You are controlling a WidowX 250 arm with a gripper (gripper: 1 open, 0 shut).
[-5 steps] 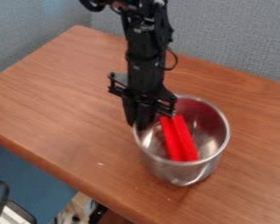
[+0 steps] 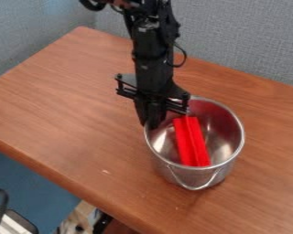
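Note:
A steel bucket [image 2: 222,164] with a wire handle stands on the wooden table [image 2: 63,110], right of centre. A red bar-like object [image 2: 193,142] lies inside it. My black gripper [image 2: 154,115] hangs pointing down at the bucket's left rim, its fingertips partly hidden by one another and the rim. It appears shut, and it holds the bucket's left rim between its fingers.
The table is clear to the left and to the right of the bucket. A grey wall runs along the back. At the lower left the table edge drops to a blue floor with cables and other items.
Over the last second the bucket has shifted slightly, most recently to the right, with the red object inside. My gripper has moved a little right along with it.

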